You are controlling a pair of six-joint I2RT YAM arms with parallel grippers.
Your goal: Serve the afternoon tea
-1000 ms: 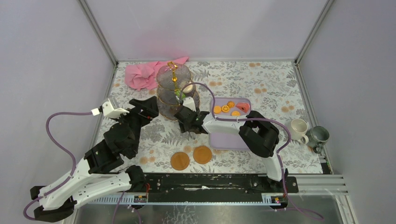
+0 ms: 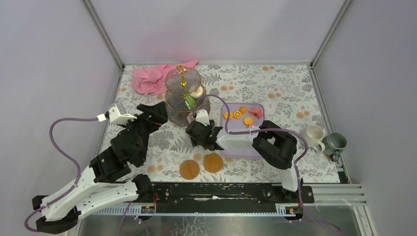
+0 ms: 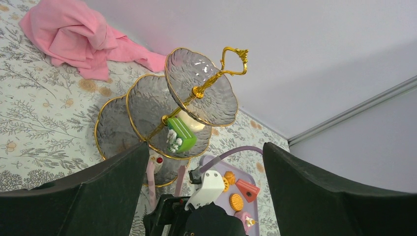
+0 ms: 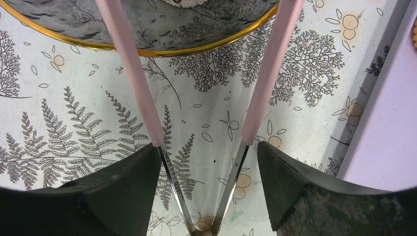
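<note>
The three-tier gold-rimmed stand (image 2: 175,78) holds a green item (image 3: 183,136) and a cream item (image 3: 194,124) on its middle tier, and a small item with a red dot (image 3: 156,160) lower down. My right gripper is open over the lower tier's front rim (image 4: 162,51), a pair of pink-tipped tongs held between its black fingers. My open left gripper (image 2: 156,114) hangs empty left of the stand. A lilac tray (image 2: 241,150) carries biscuits (image 2: 237,114) and a red piece (image 2: 255,112).
A pink cloth (image 2: 147,79) lies at the back left. Two round wooden coasters (image 2: 213,163) lie at the front. A white cup (image 2: 312,135) and grey-green mug (image 2: 335,142) stand at the right. The back right is clear.
My right arm has drawn back slightly, toward the front and right, away from the stand. The left arm has stayed still.
</note>
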